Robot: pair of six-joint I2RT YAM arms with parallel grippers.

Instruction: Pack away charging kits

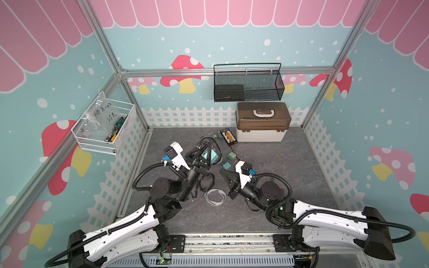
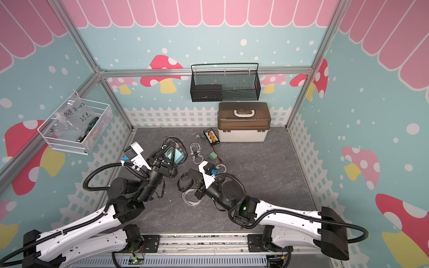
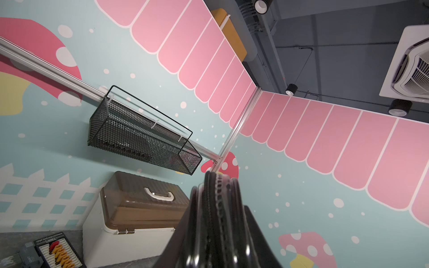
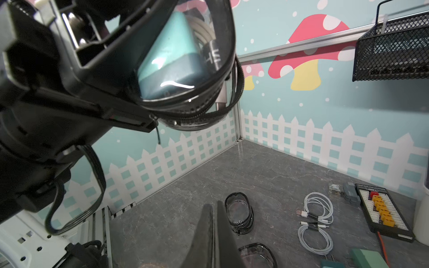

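Observation:
A clear black-edged pouch holding a teal block and cable hangs raised at centre-left, with my left gripper (image 1: 204, 156) shut on it; its black zip edge fills the lower middle of the left wrist view. My right gripper is shut, nothing between its fingers, lower and to the right. On the table lie coiled white cables (image 4: 315, 239), black-edged loops or pouches (image 4: 239, 223), a green block (image 4: 367, 259) and a board with yellow connectors (image 4: 386, 210).
A brown-lidded case (image 1: 263, 120) stands at the back right beneath a black wire basket (image 1: 263, 89). A white basket (image 1: 123, 138) with bags hangs on the left wall. The table's right side is clear.

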